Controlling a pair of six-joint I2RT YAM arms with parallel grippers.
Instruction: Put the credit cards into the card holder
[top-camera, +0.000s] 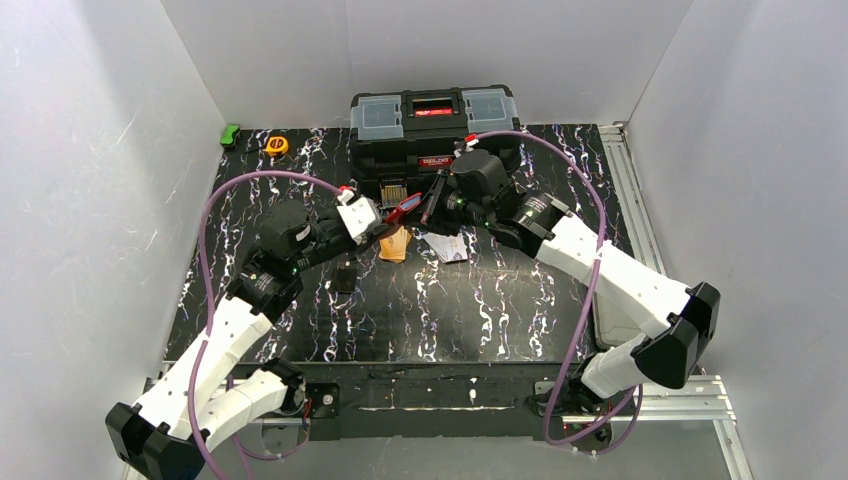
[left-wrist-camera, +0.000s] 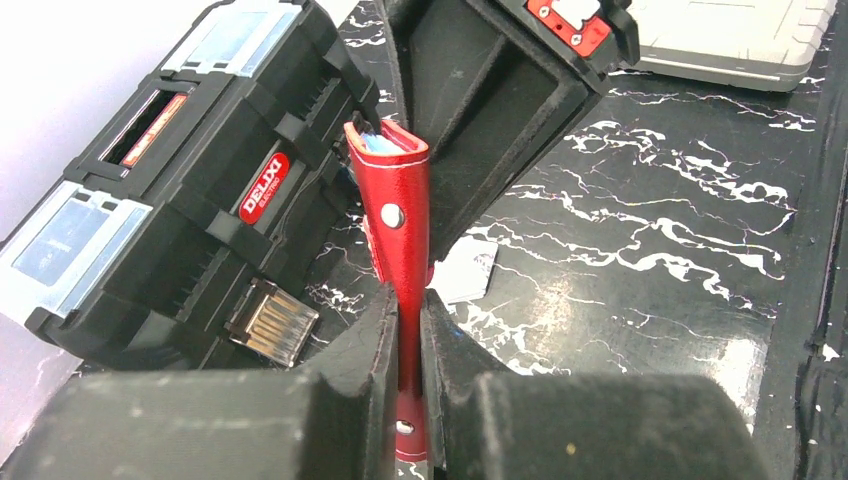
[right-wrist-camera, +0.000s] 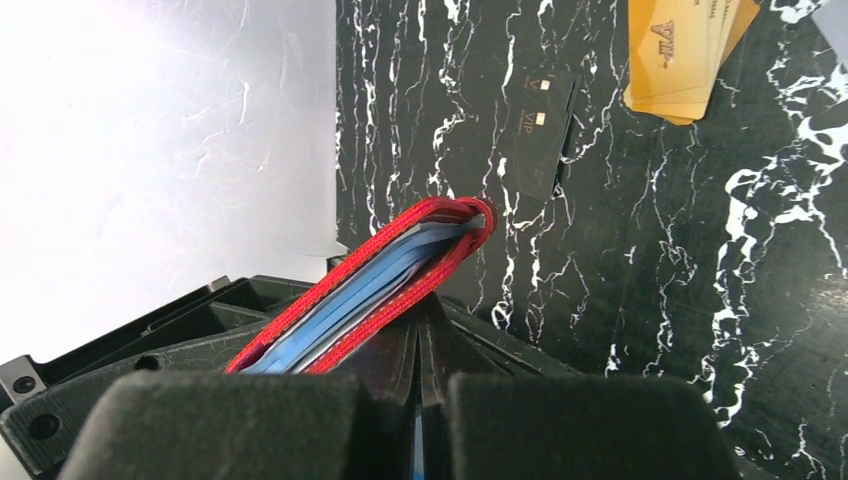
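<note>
My left gripper is shut on the red card holder (left-wrist-camera: 394, 180), which stands on edge in the air. Its upper opening shows a bit of blue card, and in the right wrist view blue and pale cards (right-wrist-camera: 375, 282) sit between its red walls. Right beside that mouth, my right gripper is shut. A thin bluish strip shows in the slit between its fingers, but whether it is gripped I cannot tell. Loose on the table are gold cards (top-camera: 394, 245), white cards (top-camera: 447, 246) and black VIP cards (right-wrist-camera: 540, 130).
A black toolbox (top-camera: 433, 150) stands at the back, with a small clear case (left-wrist-camera: 275, 322) in front of it. An orange tape measure (top-camera: 277, 146) and a green object (top-camera: 230, 135) lie at the back left. The front of the table (top-camera: 450, 325) is clear except for a pale grey case at the right.
</note>
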